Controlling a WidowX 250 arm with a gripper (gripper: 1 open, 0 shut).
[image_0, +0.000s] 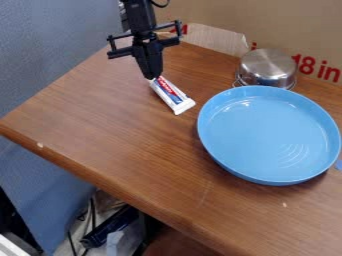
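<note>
My black gripper (150, 70) hangs over the back left of the wooden table, just above and left of the upper end of a white toothpaste tube (174, 97) with red and blue print. Whether its fingers are open or shut is hard to make out. The tube lies diagonally on the wood, left of a large blue plate (267, 135).
A steel pot (267, 67) stands behind the plate, near a cardboard sheet (294, 30) at the back. The table's left half (94, 120) is otherwise bare, and its left edge drops toward cables and clutter below.
</note>
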